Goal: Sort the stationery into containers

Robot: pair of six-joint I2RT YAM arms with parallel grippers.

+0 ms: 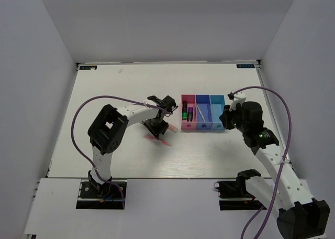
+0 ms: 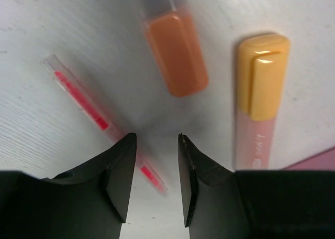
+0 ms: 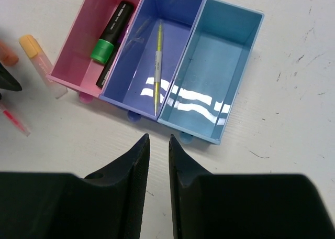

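Note:
My left gripper is low over a red-and-clear pen (image 2: 81,97), fingers apart, the pen beside and partly behind the left finger. An orange-capped highlighter (image 2: 261,76) and an orange-ended item (image 2: 175,50) lie nearby. My right gripper is part open, nothing between its fingers, near the organizer's right side. The pink compartment (image 3: 76,66) holds a green-and-black marker (image 3: 112,29) and another dark item; the dark-blue compartment (image 3: 131,82) holds a yellow pen (image 3: 157,66); the light-blue compartment (image 3: 209,66) is empty.
The white table (image 1: 110,76) is clear at the back, far left and in front of the organizer. Grey walls surround it.

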